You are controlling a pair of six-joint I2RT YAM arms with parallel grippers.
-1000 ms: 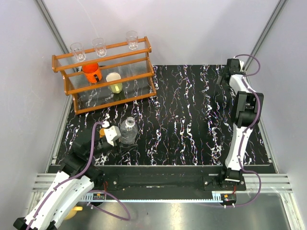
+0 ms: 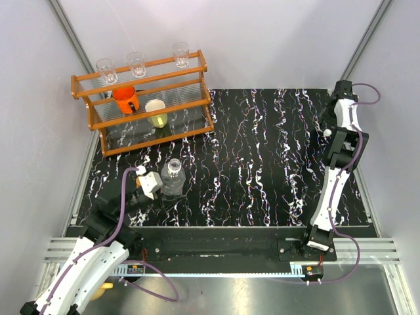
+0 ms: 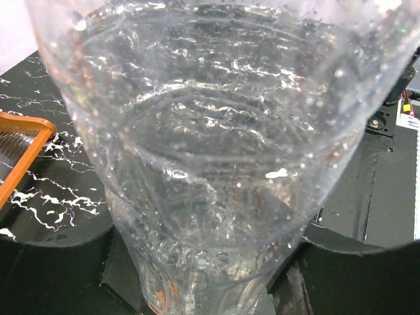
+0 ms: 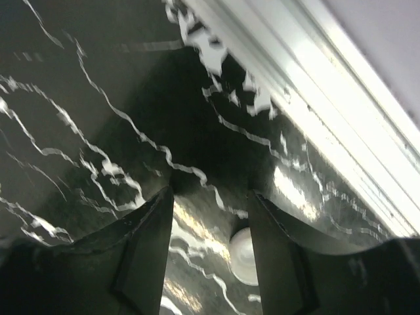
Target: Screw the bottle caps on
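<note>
A clear, uncapped bottle (image 2: 173, 178) stands upright at the left front of the table, and my left gripper (image 2: 172, 197) is shut on it. Close up in the left wrist view, the bottle (image 3: 210, 151) fills most of the picture between the fingers. The white cap (image 2: 327, 132) lies on the table near the right edge. In the right wrist view the cap (image 4: 243, 257) shows beside the right-hand finger, partly covered by it. My right gripper is part open above the table, with nothing held between its fingertips.
At the back left, a wooden rack (image 2: 147, 98) holds several glasses on top and an orange mug (image 2: 125, 100) and a pale green cup (image 2: 156, 113) lower down. A metal rail (image 4: 308, 111) runs close to my right gripper. The table's middle is clear.
My right arm has swung right toward the table's right edge, and the cap has come into view beside it. The left arm and bottle have shifted slightly left.
</note>
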